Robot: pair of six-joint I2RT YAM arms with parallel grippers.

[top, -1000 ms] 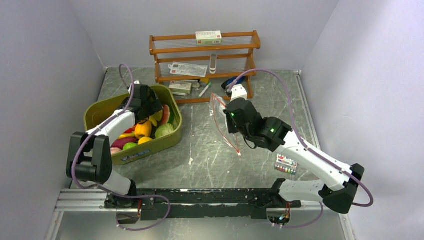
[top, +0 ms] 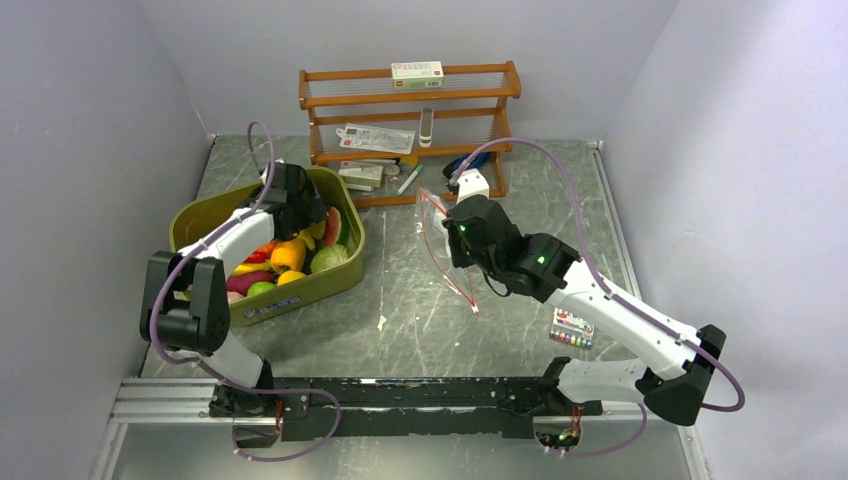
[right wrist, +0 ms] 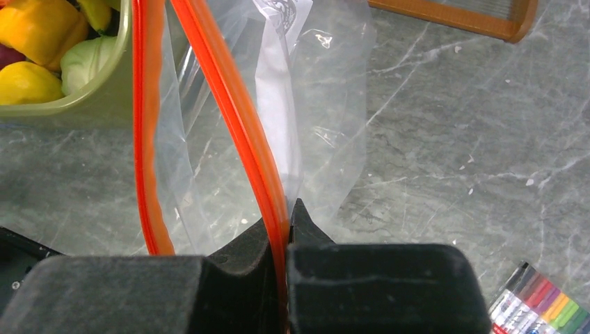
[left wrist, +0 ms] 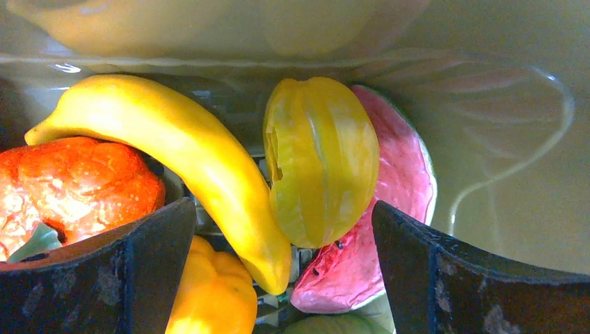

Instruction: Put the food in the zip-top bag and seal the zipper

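Note:
In the left wrist view my left gripper is open over the food, its fingers wide apart with nothing held. Ahead of it lies a ridged yellow fruit [left wrist: 323,163], leaning on a pink watermelon slice [left wrist: 400,156]. A banana [left wrist: 202,160] rests against the fruit's left side, with an orange-red pumpkin [left wrist: 76,188] further left. My right gripper is shut on one edge of the clear zip bag [right wrist: 327,90], by its red-orange zipper strip [right wrist: 240,125]. The bag's mouth hangs open, its other strip apart on the left.
The olive bin [top: 350,272] stands at the left, full of fruit and vegetables, its walls close around my left gripper. A wooden rack [top: 410,100] stands at the back. A pack of colored markers [top: 572,327] lies at the right. Bare tabletop [top: 385,335] stretches between bin and bag.
The right gripper has moved slightly left with the bag. Both grippers keep their state.

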